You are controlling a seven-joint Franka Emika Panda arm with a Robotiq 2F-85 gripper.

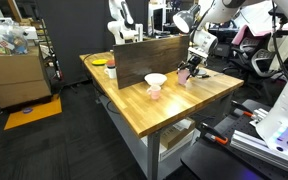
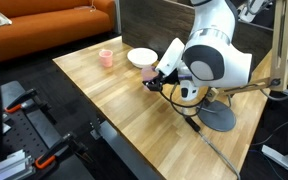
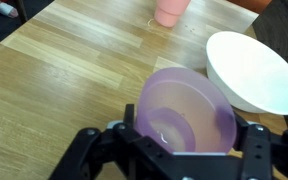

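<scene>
A translucent pink cup fills the lower middle of the wrist view, its open rim facing the camera. The gripper is open, with its black fingers on either side of this cup. Whether the pads touch the cup wall cannot be made out. In exterior view 1 the cup is at the right part of the table, with the gripper close against it. Exterior view 2 shows only a bit of the cup, beside the dark gripper and under the white arm.
A white bowl stands close to the cup, and a second pink cup lies farther off. Along the table's back runs a dark panel. Cables and a dark round base occupy the right end. The front wood surface is clear.
</scene>
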